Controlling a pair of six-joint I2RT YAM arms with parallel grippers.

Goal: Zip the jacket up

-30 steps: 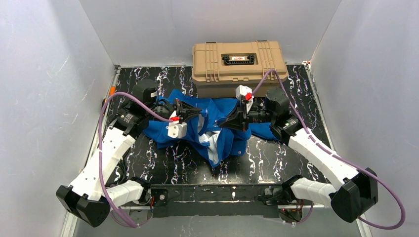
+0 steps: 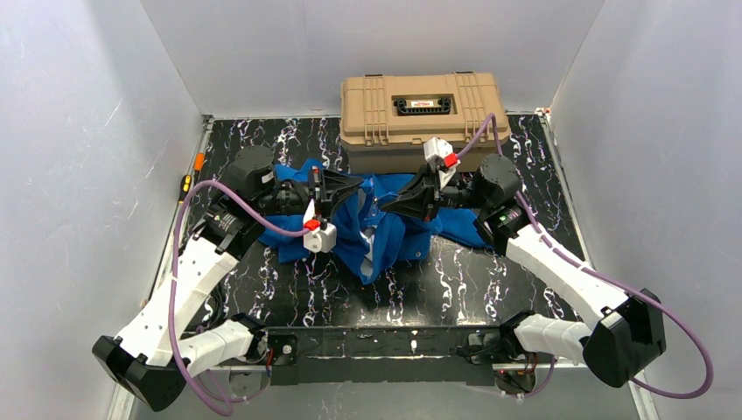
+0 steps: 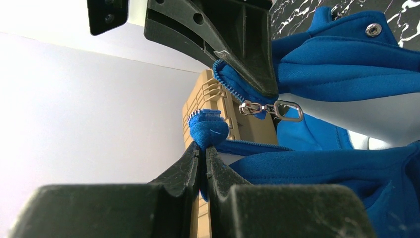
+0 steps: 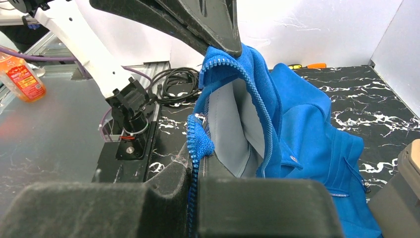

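The blue jacket (image 2: 398, 245) lies on the black marble table, its front edges lifted between the grippers. My left gripper (image 2: 357, 182) is shut on one zipper edge, whose toothed blue end (image 3: 208, 126) stands up from the fingertips. My right gripper (image 2: 386, 206) is shut on the other edge; its blue zipper strip (image 4: 198, 141) rises from the fingertips. In the left wrist view the metal slider with pull tab (image 3: 252, 107) hangs just below the right gripper's tip, a little right of the left-held end. The two held ends are close but apart; the grey lining shows between.
A tan case (image 2: 424, 114) stands at the back behind the jacket. Screwdrivers (image 2: 192, 175) lie by the left edge, with black cables nearby. Bare table shows in front of the jacket. Walls enclose the sides and back.
Both grippers have risen slightly with the jacket edges in them, the right one shifting a little leftward and upward in the top view. The jacket's front folds have drawn closer.
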